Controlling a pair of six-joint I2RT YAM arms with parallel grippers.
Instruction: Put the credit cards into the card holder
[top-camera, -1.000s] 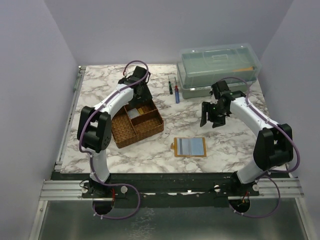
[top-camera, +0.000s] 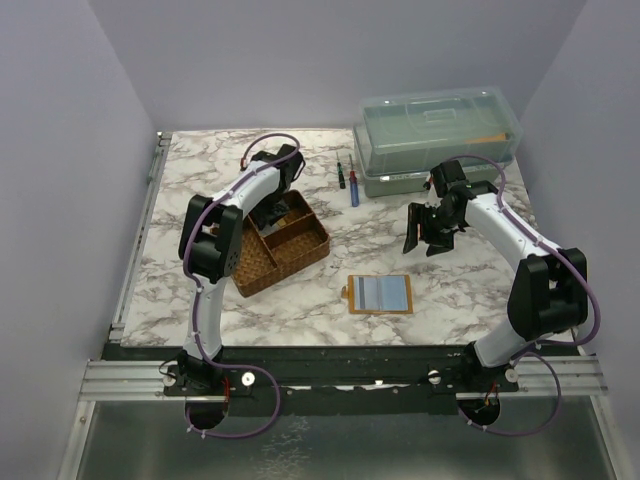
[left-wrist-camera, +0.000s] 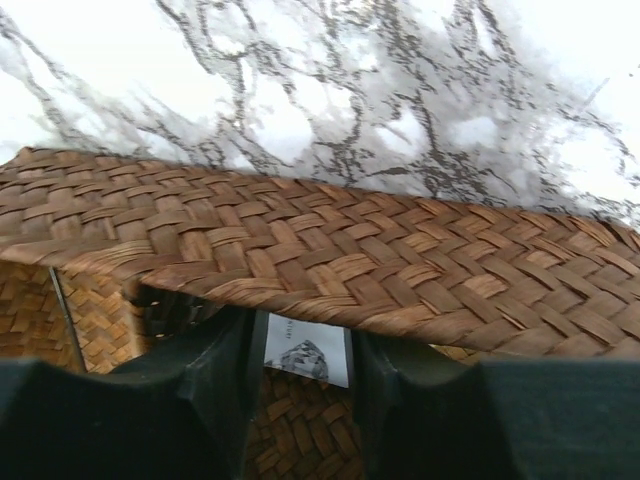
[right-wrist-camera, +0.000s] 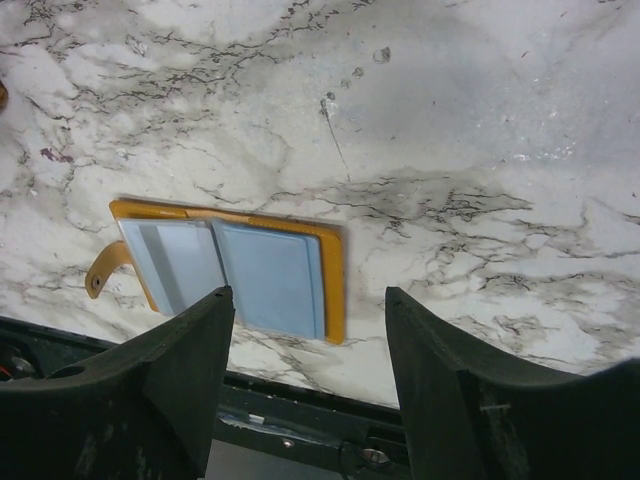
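Note:
In the top view, a woven brown basket (top-camera: 300, 252) with compartments stands at the left, and my left gripper (top-camera: 268, 216) reaches down into its far part. Seen from the left wrist, the left gripper is partly open, and a white card (left-wrist-camera: 308, 358) with a grey picture shows in the gap between its dark fingers. Whether they touch it, I cannot tell. An open card holder (top-camera: 382, 310) with a tan edge and clear pale sleeves lies at the table's front middle. Above the table on the right, my right gripper is open and empty.
A clear lidded box (top-camera: 440, 125) occupies the back right. Two thin tools, a green one (top-camera: 341, 175) and a blue one (top-camera: 354, 190), lie left of it. The marble table between basket and holder is free.
My left gripper has come down and toward the front into the basket, now covering most of the white card from above. The basket has shifted slightly. The right arm has moved only a little.

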